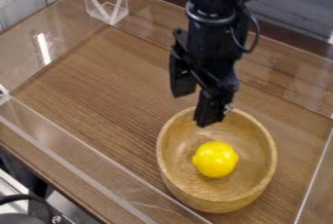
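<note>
A yellow round object [216, 159] sits in a wooden bowl [173, 169] at the lower centre-right. My dark gripper [202, 92] hangs above the bowl's far rim, its fingers apart and pointing down, with nothing seen between them. The arm reaches down from the top of the view.
A clear plastic wedge-like object [107, 6] stands at the back left. The wooden table [92, 87] is clear on the left and at the right. Raised edges run along the back and left.
</note>
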